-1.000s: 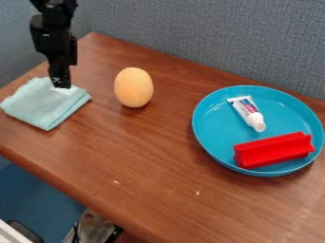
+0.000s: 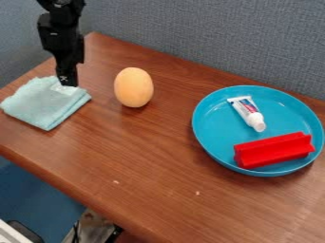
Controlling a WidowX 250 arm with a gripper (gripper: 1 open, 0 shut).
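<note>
My black gripper (image 2: 67, 74) points down at the upper left, open, with its fingertips just over the back part of a folded pale blue cloth (image 2: 41, 104). An orange ball sits to the right of the cloth. On the right, a round blue plate (image 2: 219, 128) holds a toothpaste tube (image 2: 248, 112) and a red block-like object (image 2: 273, 150). Whether the fingertips touch the cloth is hard to tell.
The wooden table (image 2: 165, 190) is bare in the front and middle. A grey padded wall runs along the back and left. The table's left edge drops to a blue floor at the lower left.
</note>
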